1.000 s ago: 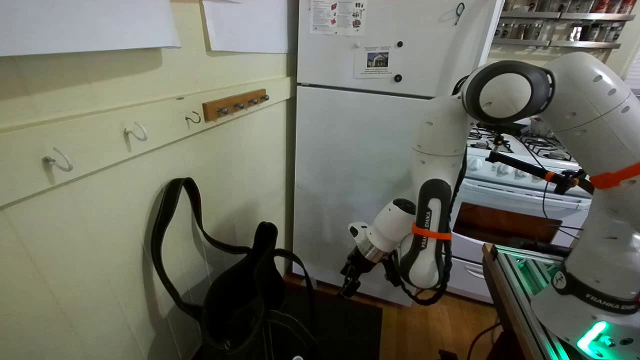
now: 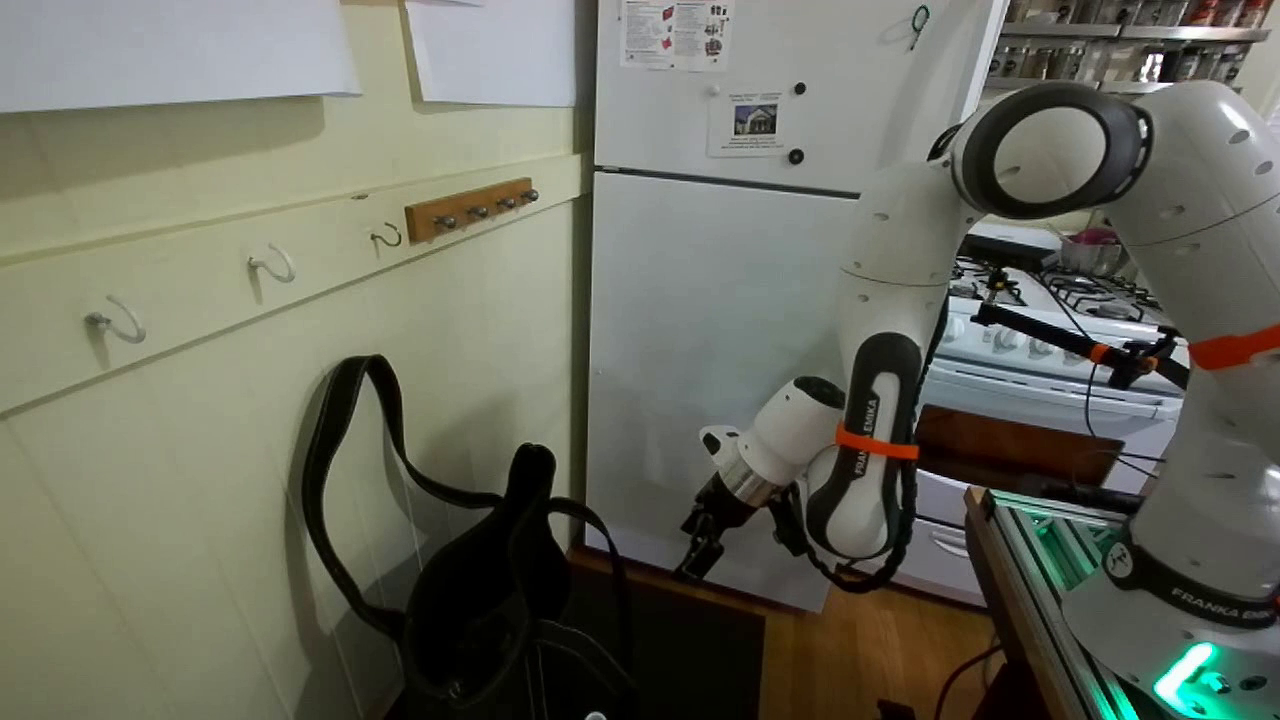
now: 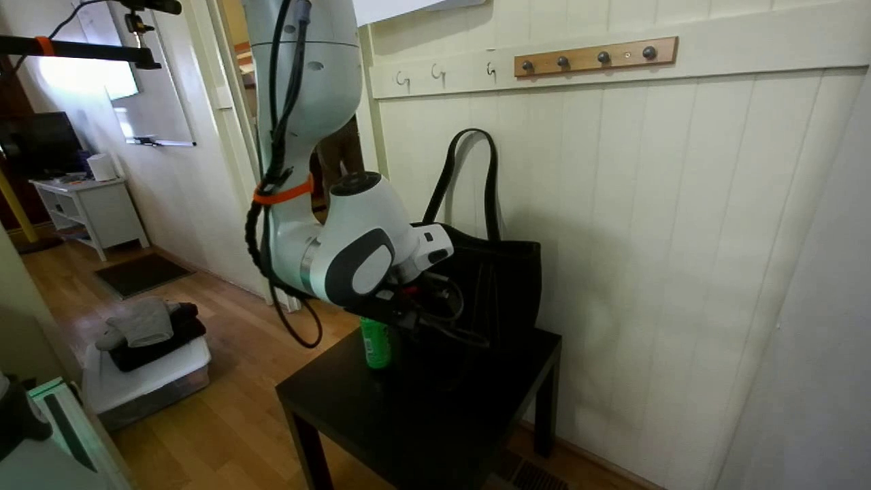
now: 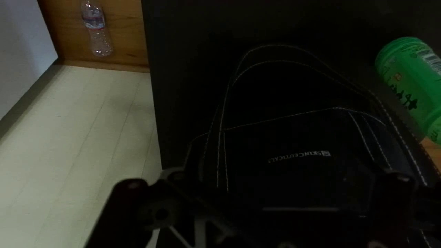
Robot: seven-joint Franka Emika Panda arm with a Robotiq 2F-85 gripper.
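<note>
A black tote bag (image 2: pixel 468 612) with stitched seams stands against the wall on a black table (image 3: pixel 359 408). One of its long handles (image 3: pixel 493 192) rises in a loop up the wall, while the front handle droops over the bag's face. In the wrist view the bag's printed front (image 4: pixel 297 177) fills the middle. My gripper (image 2: pixel 699 556) is open in front of the bag, nothing seen between its fingers, which are dark and blurred in the wrist view. A green can (image 3: pixel 376 343) stands on the table beside the bag.
Wall hooks (image 2: pixel 272 264) and a wooden peg rail (image 2: pixel 470 210) are above the bag. A white fridge (image 2: pixel 708 360) stands behind my arm in the first exterior view. On the floor lies a clear bottle (image 4: pixel 97 31). The table's front part is bare.
My gripper has risen slightly, and the arm's elbow has shifted up and to the right in the first exterior view. The bag has not visibly moved.
</note>
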